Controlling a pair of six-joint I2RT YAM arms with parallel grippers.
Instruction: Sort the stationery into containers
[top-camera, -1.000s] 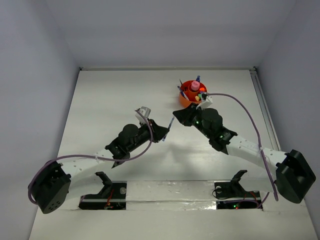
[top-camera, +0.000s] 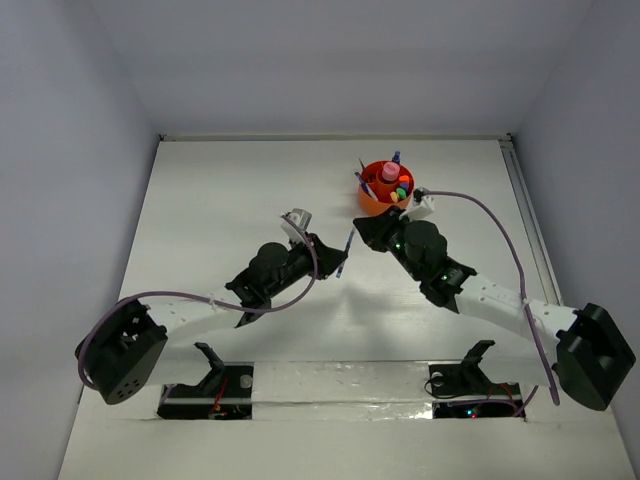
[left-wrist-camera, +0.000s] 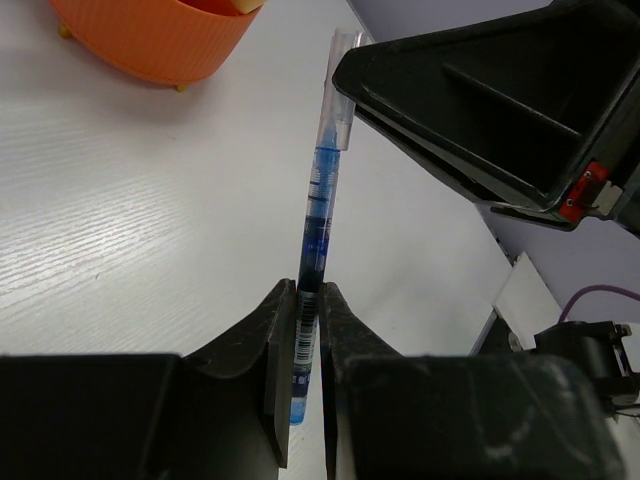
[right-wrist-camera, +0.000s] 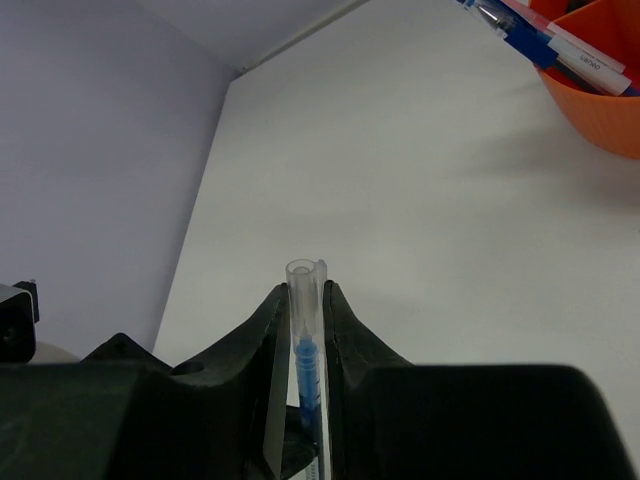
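Observation:
A slim blue pen (top-camera: 346, 247) (left-wrist-camera: 319, 215) with a clear end stands tilted between the two grippers. My right gripper (top-camera: 353, 225) is shut on its clear upper end. My left gripper (top-camera: 339, 262) has its fingertips at the lower part of the pen; whether they grip it is unclear. An orange container (top-camera: 385, 203) (right-wrist-camera: 590, 118) at the back right holds pens, markers and a pink cup-like item.
The white table (top-camera: 210, 190) is clear to the left and in the middle. Grey walls enclose the back and sides, and cables run along both arms.
My left gripper has moved rightward and up, along with the pen's lower part. My right gripper and the pen's top have shifted slightly right.

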